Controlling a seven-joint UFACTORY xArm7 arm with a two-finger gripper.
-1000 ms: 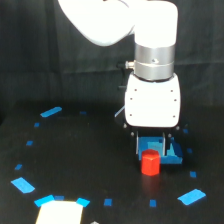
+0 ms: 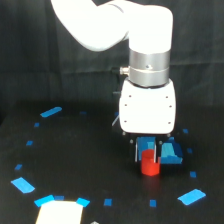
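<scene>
A small red cylinder (image 2: 150,164) stands upright on the black table in the camera view, just in front of a blue open-topped box (image 2: 172,153). My gripper (image 2: 148,153) points straight down over it. Its dark fingers are low, about level with the cylinder's upper part, and appear to lie on either side of it. Whether they touch it cannot be made out at this size. The white hand and the fingers hide part of the box.
Blue tape marks lie scattered on the table, among them a strip (image 2: 191,197) at the front right and another (image 2: 22,185) at the left. A whitish block-like object (image 2: 60,212) is cut off by the bottom edge. The left side of the table is clear.
My gripper has come down and shifted slightly left, so its fingers are now lower beside the red cylinder. The cylinder and the blue box look unmoved.
</scene>
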